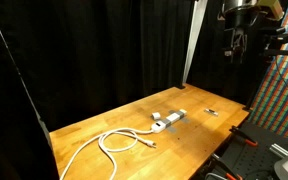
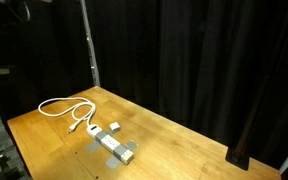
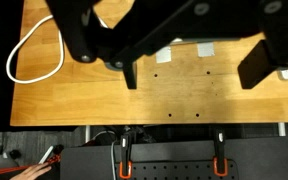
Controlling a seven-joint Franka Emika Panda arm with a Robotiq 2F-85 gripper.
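A white power strip (image 2: pixel 125 156) lies on the wooden table, held by strips of grey tape (image 2: pixel 111 162). Its white cord (image 1: pixel 107 149) loops across the table and ends in a plug. Beside the strip sits a small white block (image 2: pixel 114 126). High above the table, towards the right in exterior view 1, hangs my gripper (image 1: pixel 235 52). In the wrist view the gripper is open, its dark fingers (image 3: pixel 252 68) wide apart with only tabletop seen between them. The gripper body hides most of the strip there.
A small thin item (image 1: pixel 211 112) lies on the table nearer the arm's side. Orange-handled clamps (image 3: pixel 221 165) sit along the table edge beside a black perforated plate (image 3: pixel 174 168). Black curtains (image 2: pixel 184 60) stand behind. Much of the tabletop is bare.
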